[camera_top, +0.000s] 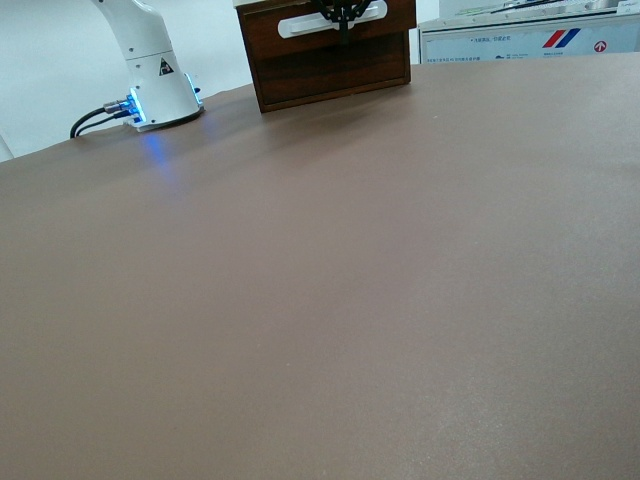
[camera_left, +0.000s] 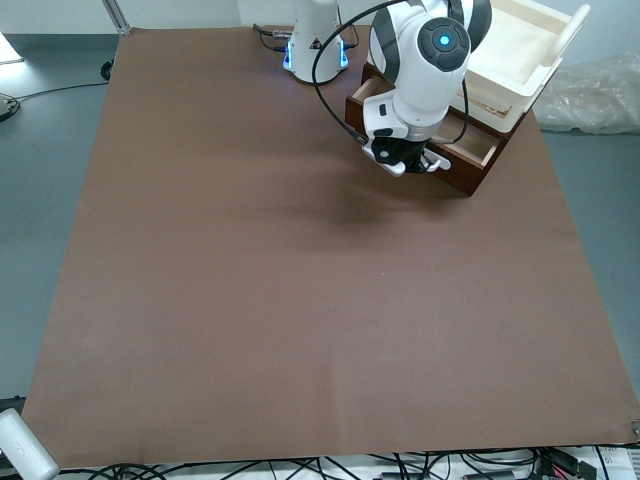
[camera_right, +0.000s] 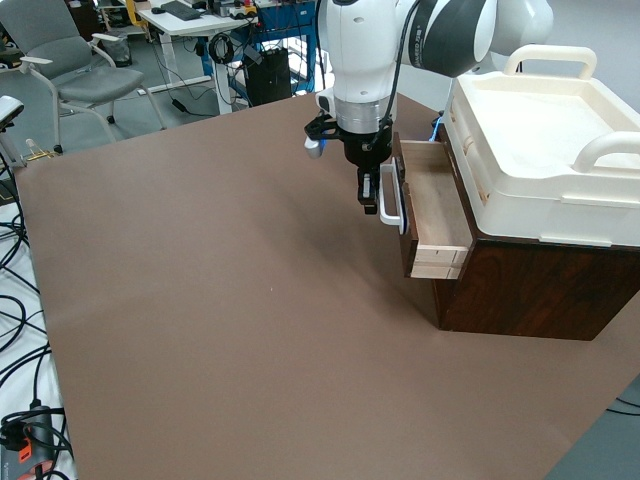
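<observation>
A dark wooden box (camera_right: 540, 290) with a drawer (camera_right: 440, 215) pulled partly out stands at the back of the brown table. My gripper (camera_right: 368, 198) is at the drawer front, by its white bar handle (camera_top: 300, 26); in the top view the black fingers sit over that handle's middle. Whether the fingers are closed on it I cannot tell. The drawer's visible interior looks empty.
A white tray (camera_right: 540, 150) with raised handles rests on the box. The robot base (camera_left: 314, 45) with cables stands at the back left. The brown tabletop (camera_left: 320, 300) in front is clear.
</observation>
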